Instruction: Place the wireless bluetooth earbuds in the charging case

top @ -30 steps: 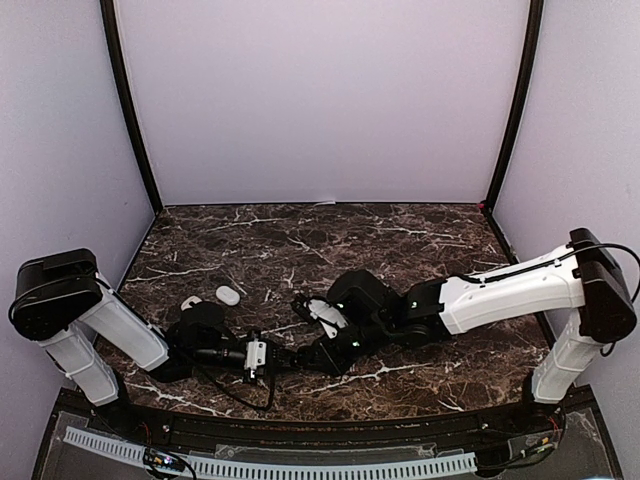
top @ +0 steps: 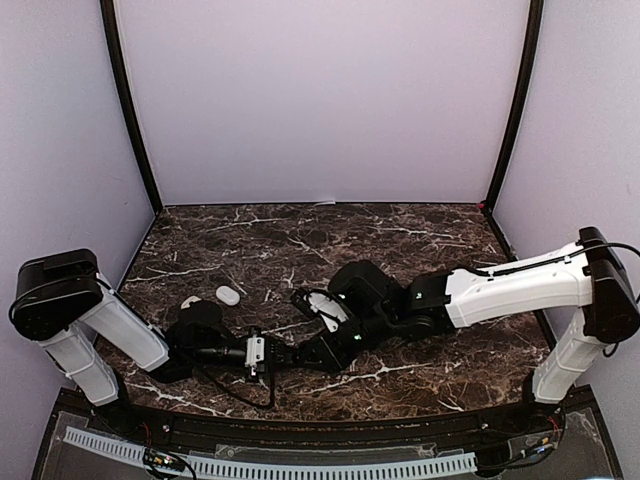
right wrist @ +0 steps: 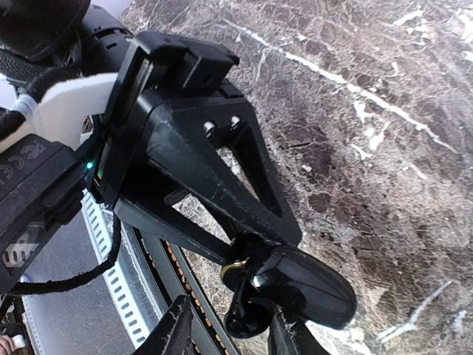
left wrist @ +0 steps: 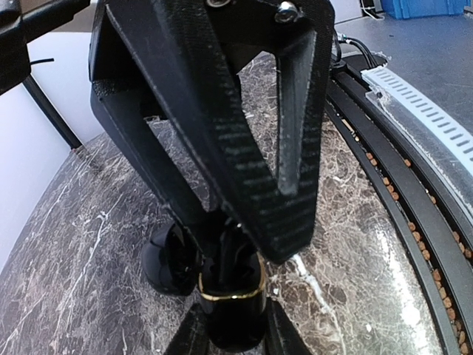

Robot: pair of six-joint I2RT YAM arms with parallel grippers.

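Observation:
My two grippers meet low at the centre of the top view, left gripper (top: 285, 355) and right gripper (top: 318, 352). In the left wrist view a black, gold-ringed object (left wrist: 233, 318), apparently the charging case, sits low between the left gripper's fingertips, with a glossy black part (left wrist: 162, 259) beside it. In the right wrist view the left gripper is shut on this black object (right wrist: 310, 285), its lid-like part sticking out right. The right gripper's open fingertips (right wrist: 177, 329) are just below it; whether an earbud is inside cannot be told.
A white oval object (top: 227, 295) lies on the dark marble table (top: 330, 235) behind the left arm. The table's back half is clear. The front rail (top: 320, 427) runs close below both grippers.
The right arm has risen or shifted slightly toward the back compared with earlier. The left arm looks unchanged.

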